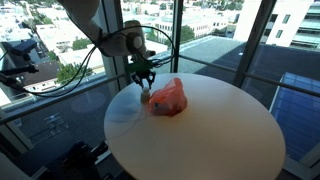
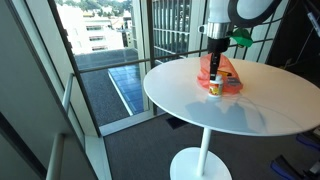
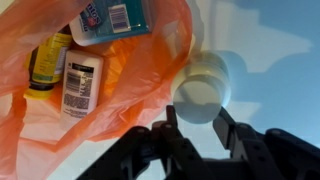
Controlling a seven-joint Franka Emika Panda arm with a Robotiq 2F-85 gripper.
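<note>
A small bottle with a pale round cap [image 3: 200, 95] and a white-and-yellow label [image 2: 215, 89] stands upright below my gripper [image 2: 214, 68]. In the wrist view my gripper is shut on the bottle near its cap, one finger on each side. The bottle is beside the orange plastic bag [image 1: 168, 98], just outside its edge. Its base is at or very near the tabletop; contact cannot be told for certain. From exterior view 1 the bottle [image 1: 145, 97] appears small, left of the bag.
Inside the open bag lie a blue-labelled container [image 3: 108, 18], a white bottle [image 3: 82, 84] and a yellow bottle [image 3: 48, 62]. The round white table [image 1: 220, 130] is bare toward its right and front. Windows surround it.
</note>
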